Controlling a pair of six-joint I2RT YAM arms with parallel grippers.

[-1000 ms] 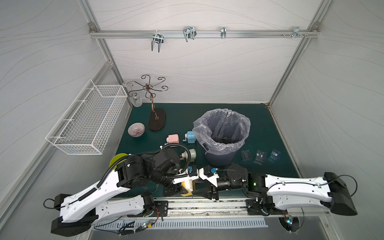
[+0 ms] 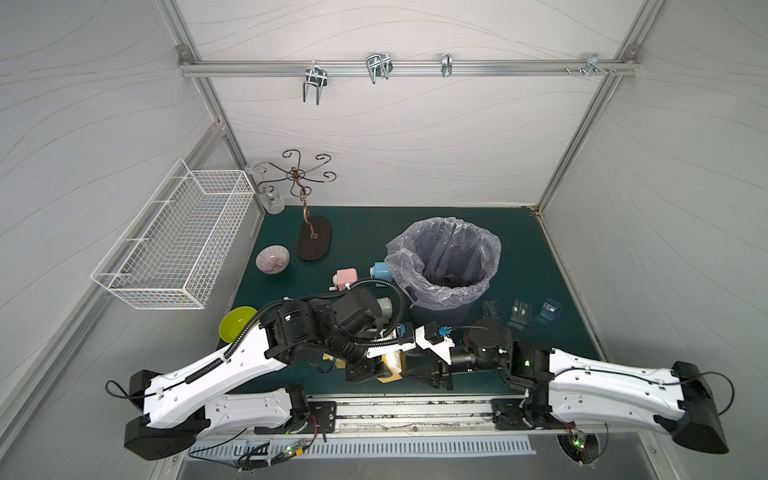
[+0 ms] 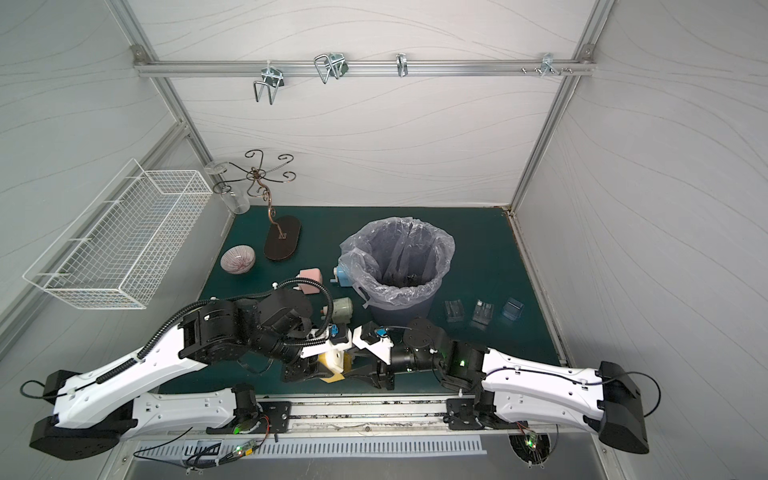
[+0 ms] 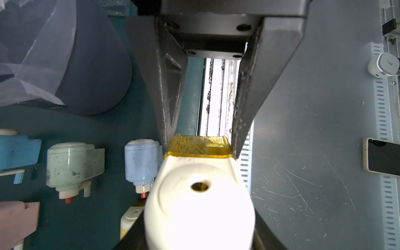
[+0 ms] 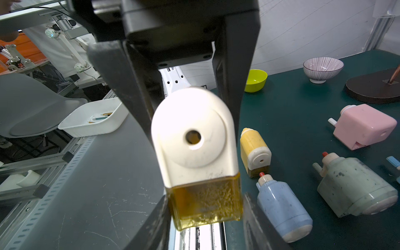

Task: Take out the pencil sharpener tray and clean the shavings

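Between my grippers, low at the front centre, a yellow sharpener with a cream face (image 4: pixel 199 212) and translucent yellow tray (image 5: pixel 204 200) is held up. My left gripper (image 2: pixel 376 364) is shut on it. My right gripper (image 2: pixel 420 369) faces it from the right; in the left wrist view its fingers sit either side of the yellow tray, and whether they touch cannot be told. A grey bin with a clear liner (image 2: pixel 444 256) stands just behind.
Blue (image 5: pixel 285 208), green (image 5: pixel 356 187), pink (image 5: pixel 362 125) and a second yellow sharpener (image 5: pixel 254 152) lie on the green mat, with bowls at left (image 2: pixel 272 258). Several clear pieces (image 2: pixel 520 312) lie right of the bin. A wire basket hangs left.
Both arms have shifted slightly to the right with the held sharpener, and my left arm's upper part has risen a little in the top left view.
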